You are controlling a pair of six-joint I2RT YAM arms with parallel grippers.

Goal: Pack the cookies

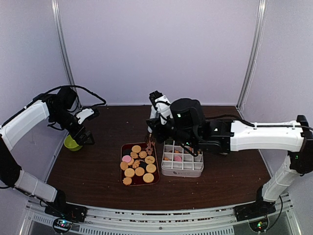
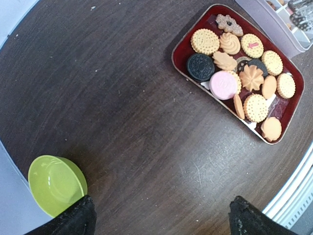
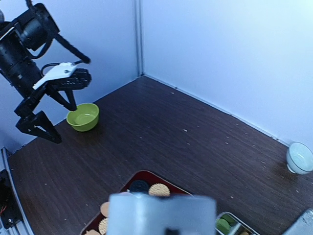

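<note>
A red tray point(image 1: 123, 174) point(image 2: 181, 58) holds several round, flower-shaped and piped cookies, pink, dark and golden. To its right is a white compartmented box point(image 1: 180, 171) point(image 2: 274, 24) with some pieces inside. My left gripper point(image 1: 86, 138) hangs open and empty at the left, above the wood near the green bowl. My right gripper point(image 1: 150, 137) is over the tray's back right corner, partly hidden by its arm; whether it holds anything is unclear. In the right wrist view a blurred pale shape covers the lower middle.
A green bowl point(image 1: 71, 145) point(image 2: 56, 183) point(image 3: 83, 118) stands at the left edge. A pale bowl point(image 3: 299, 157) stands at the back, hidden in the top view. The wood between green bowl and tray is clear, as is the back left.
</note>
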